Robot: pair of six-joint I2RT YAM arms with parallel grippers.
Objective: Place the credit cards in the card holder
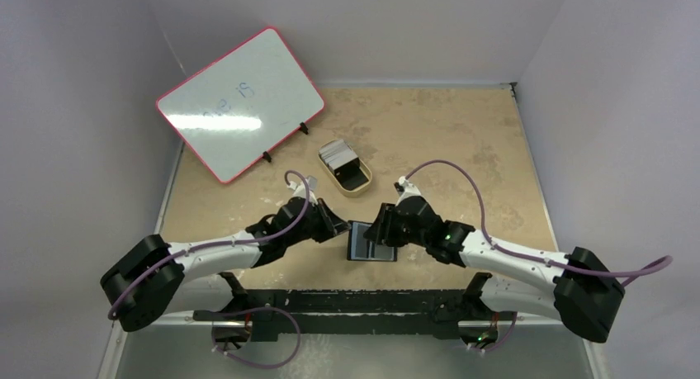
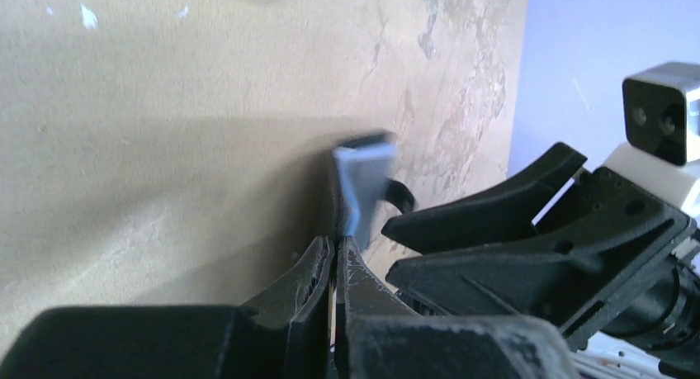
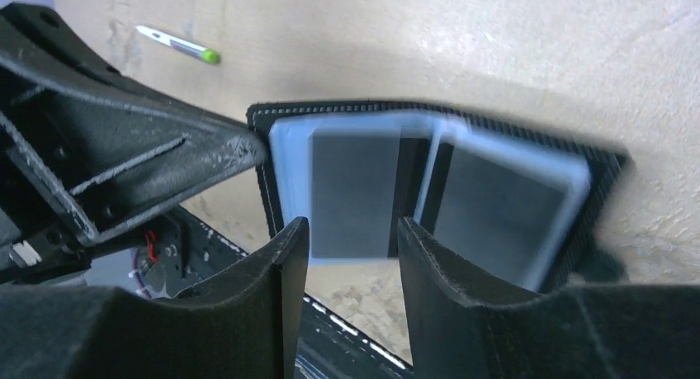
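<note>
The open card holder (image 1: 363, 243), black with pale blue inner panels and dark pockets, is held up off the table at the front middle; the right wrist view shows it (image 3: 355, 189) close up. My right gripper hovers over it, fingers parted with nothing visible between them. My left gripper is shut at the holder's left side, the holder's thin edge between its fingertips. A tan box (image 1: 363, 184) holding a stack of pale cards (image 1: 336, 153) stands behind the holder.
A whiteboard (image 1: 231, 90) lies at the back left on black clips. A green-capped pen (image 3: 177, 44) lies left of the holder. The back right of the table is clear.
</note>
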